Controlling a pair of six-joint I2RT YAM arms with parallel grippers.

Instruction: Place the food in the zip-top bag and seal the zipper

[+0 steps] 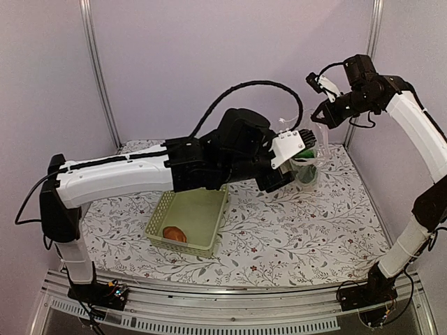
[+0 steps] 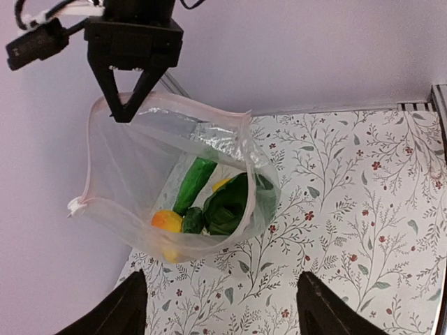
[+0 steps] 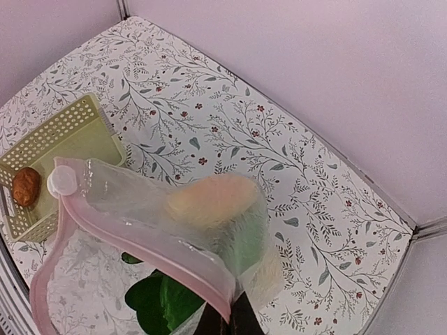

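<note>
The clear zip top bag [image 2: 244, 150] with a pinkish rim hangs from my right gripper, which is shut on one side of that rim. Its mouth gapes towards my left wrist camera. Inside lie a long green vegetable [image 2: 194, 185], a dark green one [image 2: 227, 206], an orange item [image 2: 167, 220] and something yellow. A white zipper slider [image 3: 63, 180] sits at one end of the rim. My left gripper stands open before the bag, nothing between its fingers. One brown item [image 1: 174, 234] lies in the basket [image 1: 220, 216].
The basket stands on the flower-patterned table [image 1: 293, 248], left of the bag and partly beneath my left arm. Bare table lies in front of the bag. Pale walls close in the back and sides.
</note>
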